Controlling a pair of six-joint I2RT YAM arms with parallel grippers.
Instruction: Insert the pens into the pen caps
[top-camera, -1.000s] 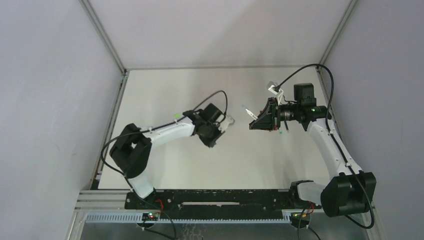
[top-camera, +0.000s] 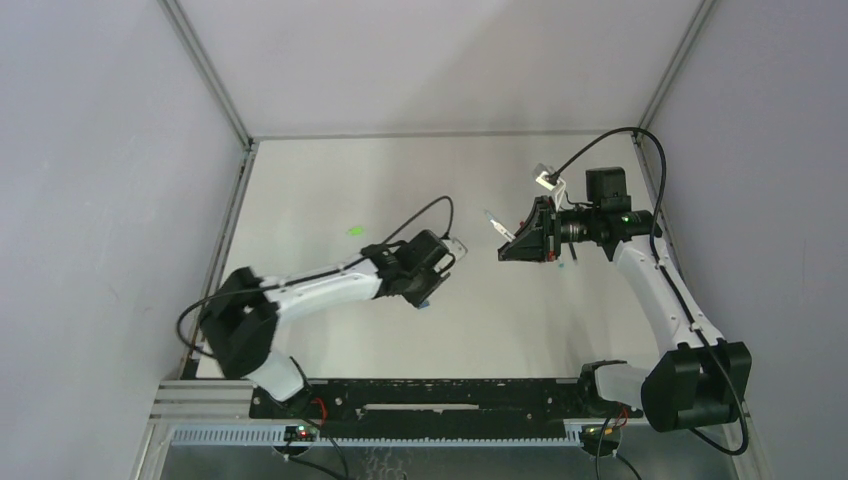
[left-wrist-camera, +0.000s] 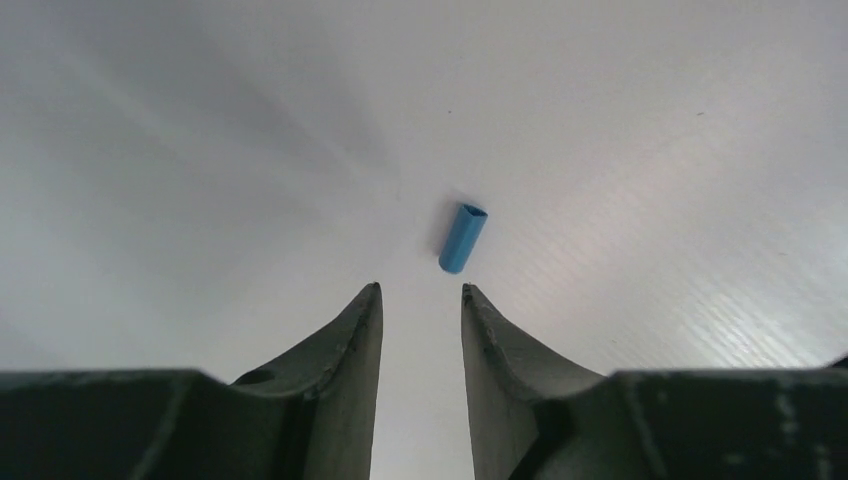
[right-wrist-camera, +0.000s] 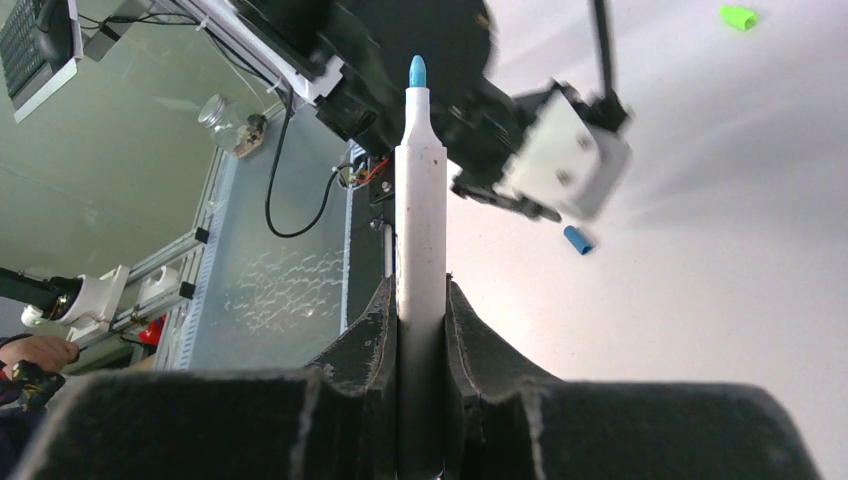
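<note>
A short blue pen cap (left-wrist-camera: 463, 238) lies on the white table, hollow end facing up the left wrist view. Just short of it, my left gripper is open with nothing between its fingers. The same blue cap (top-camera: 424, 304) shows beside that gripper from above. My right gripper is shut on a white pen (right-wrist-camera: 421, 220), whose light-blue tip points away from the fingers. From above, this pen (top-camera: 503, 230) is held over the table's right side. Far left lies a bright green cap (top-camera: 355, 231).
Partly behind the right gripper, a dark pen-like object (top-camera: 573, 253) and a small red thing (top-camera: 522, 224) are visible. The table (top-camera: 470, 340) is bare toward its front middle. The black rail (top-camera: 480, 400) bounds the front.
The left gripper held the blue cap a second ago. Over the last second my left arm's elbow has moved left, and the cap has come into view from above, lying on the table. The right arm stays still.
</note>
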